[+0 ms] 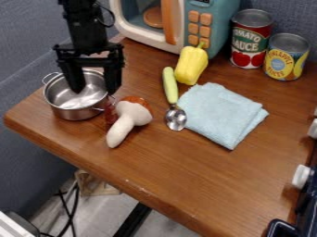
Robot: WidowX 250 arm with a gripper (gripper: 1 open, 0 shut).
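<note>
My black gripper [95, 78] hangs at the upper left over a steel pot [74, 107], its fingers apart and reaching down into or just over the pot's top. Nothing shows clearly between them. A toy mushroom [121, 126] with a white stem and red-brown cap lies just right of the pot, with a red object [109, 114] partly hidden behind it. A spoon with a pale green handle [170, 85] lies to the right, beside a yellow pepper [191, 65].
A light blue cloth [221, 114] lies mid-right. A toy microwave [168, 18], a tomato sauce can [249, 39] and a yellow can [285, 57] stand at the back. The wooden table's front [210, 185] is clear; its left edge is near the pot.
</note>
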